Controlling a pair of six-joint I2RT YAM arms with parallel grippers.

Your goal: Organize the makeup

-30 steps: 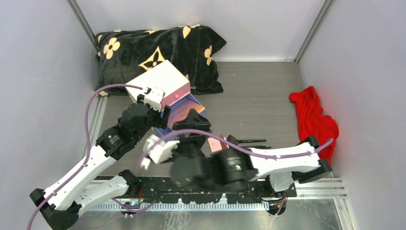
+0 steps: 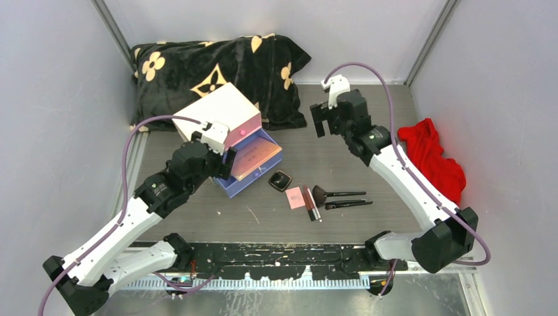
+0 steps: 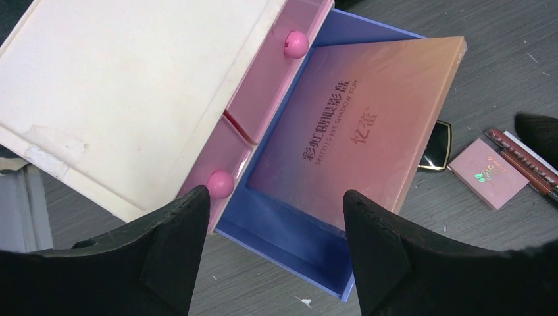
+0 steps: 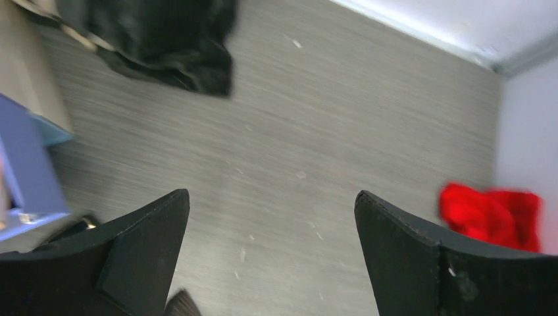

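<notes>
The blue drawer of the white-topped makeup box is pulled out. Inside lies the eyeshadow palette, its outer edge reaching over the drawer's front. My left gripper is open above the drawer, by a pink knob, with nothing clasped. On the floor are a black compact, a small pink box, slim pencils, a fluffy brush and dark thin brushes. Toward the back right, my right gripper hangs open over bare floor, empty.
A dark patterned pillow lies behind the box. At the right wall is a crumpled red cloth. Floor between the pillow and the cloth is free. Grey walls bound both sides.
My right arm has swung from the front of the drawer up to the back right, uncovering the compact and brushes. The left arm has barely shifted; the box and palette look unchanged.
</notes>
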